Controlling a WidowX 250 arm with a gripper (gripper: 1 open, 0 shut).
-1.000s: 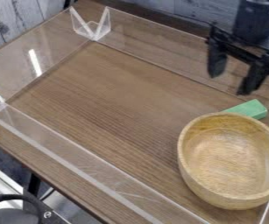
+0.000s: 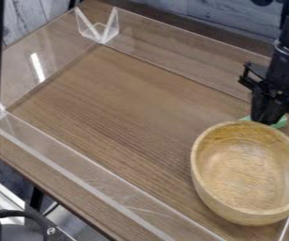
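Note:
My gripper [image 2: 257,109] is low at the right, just behind the rim of a large beige bowl [image 2: 241,184], shut on a small green object [image 2: 275,122]. The green object is mostly hidden by the black gripper and lies close against the bowl's back edge.
The wooden tray floor [image 2: 103,104] is bare across the middle and left. Clear plastic walls edge it, with a folded clear piece [image 2: 98,26] at the back left corner. A dark round part [image 2: 21,229] sits at the lower left, outside the tray.
My gripper has come down and to the right from above the back of the tray onto the green object, which it now largely covers.

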